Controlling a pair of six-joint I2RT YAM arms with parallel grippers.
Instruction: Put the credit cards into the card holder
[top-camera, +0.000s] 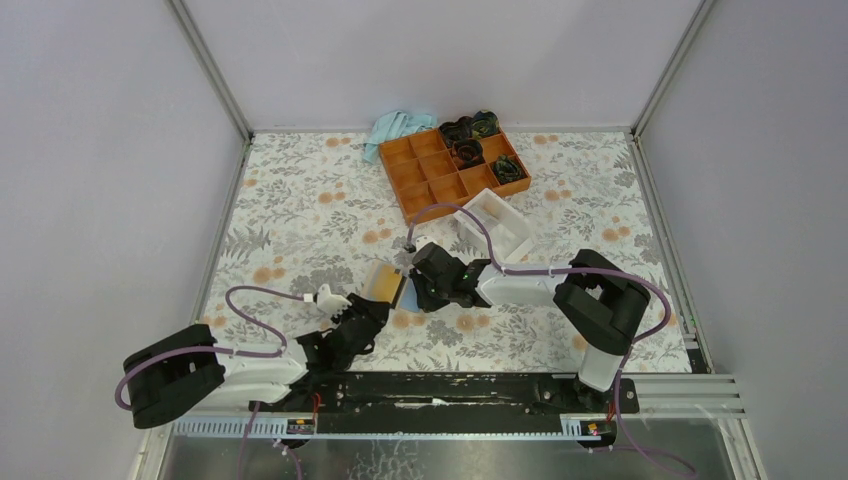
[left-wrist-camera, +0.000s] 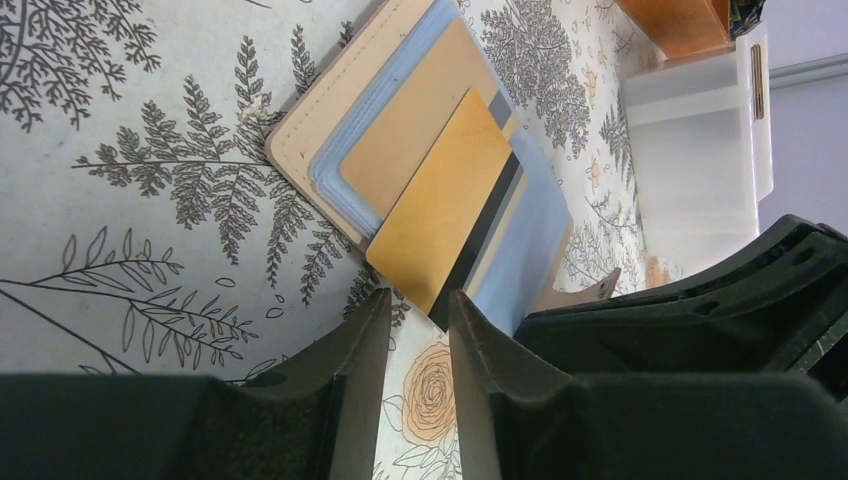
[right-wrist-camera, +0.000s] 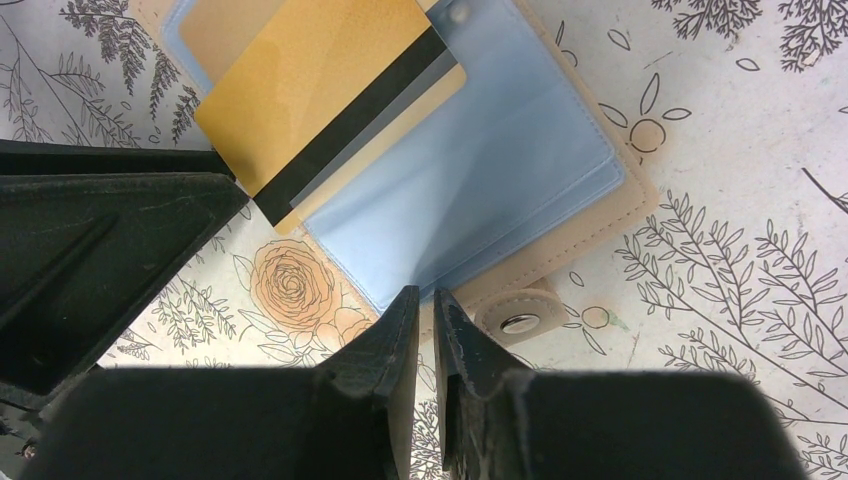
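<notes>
A tan card holder with light-blue pockets (right-wrist-camera: 490, 150) lies unfolded on the table, with a round snap tab (right-wrist-camera: 520, 318) at one edge. A gold card with a black stripe (left-wrist-camera: 450, 200) rests slanted across it; one end overhangs the holder's edge. Beneath the gold card, the edge of a cream card (right-wrist-camera: 400, 130) shows. My left gripper is part open, fingertips at the gold card's overhanging end, nothing clearly clasped. Narrowly open, my right gripper has its tips at the holder's edge beside the tab; whether they touch it is unclear.
Behind the holder stand a white bin (top-camera: 500, 240) and an orange compartment tray (top-camera: 425, 178) with dark coiled items. A blue cloth (top-camera: 398, 126) lies at the back. The two grippers are close together; the table's left and right sides are clear.
</notes>
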